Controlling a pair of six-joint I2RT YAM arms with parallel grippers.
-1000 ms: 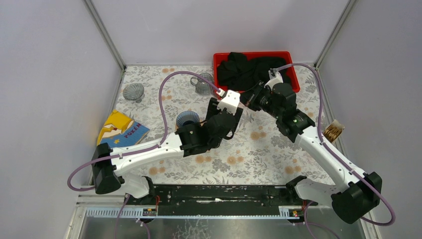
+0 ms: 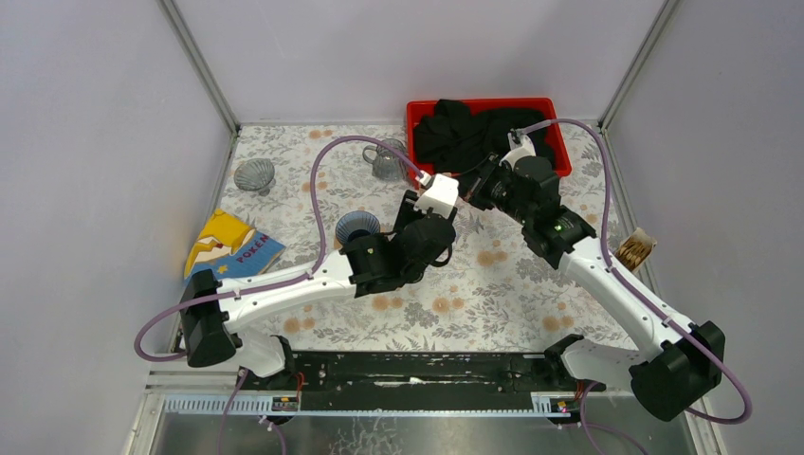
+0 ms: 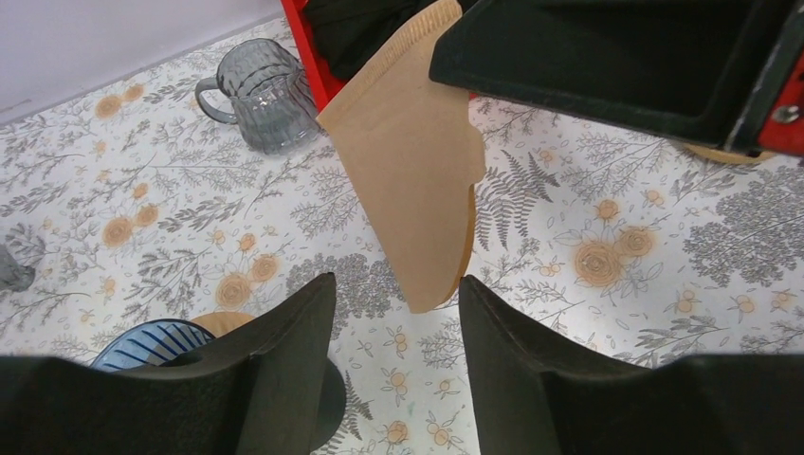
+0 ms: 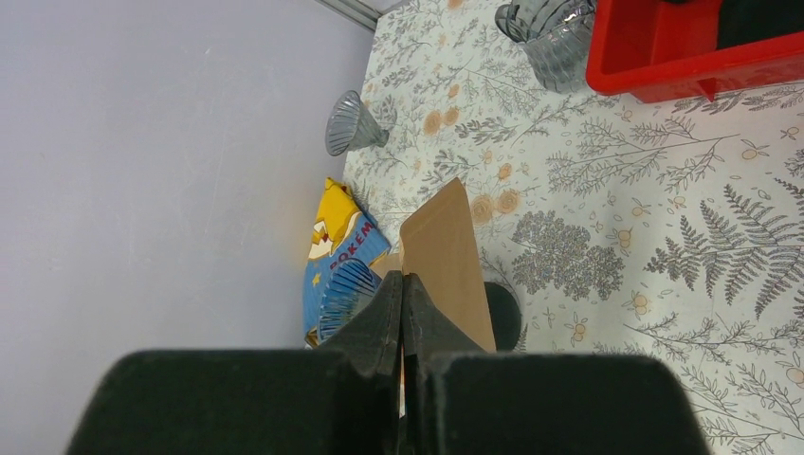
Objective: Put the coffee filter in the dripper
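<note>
A tan paper coffee filter (image 3: 403, 180) hangs from my right gripper, whose fingers are shut on it. In the left wrist view my left gripper stands part open just below the filter, a fingertip on either side of its lower end, not visibly gripping it. The blue ribbed dripper (image 3: 152, 346) sits on a dark vessel at the lower left in that view; in the top view the dripper (image 2: 357, 225) lies left of both grippers.
A red bin (image 2: 555, 152) with dark cloth stands at the back. A glass pitcher (image 2: 387, 166), a clear ribbed cone (image 2: 254, 174) and a Pokemon packet (image 2: 237, 248) lie around the table. A box of filters (image 2: 635, 249) is at the right edge.
My left arm has shifted slightly to the right over the last second. The right arm has moved very little.
</note>
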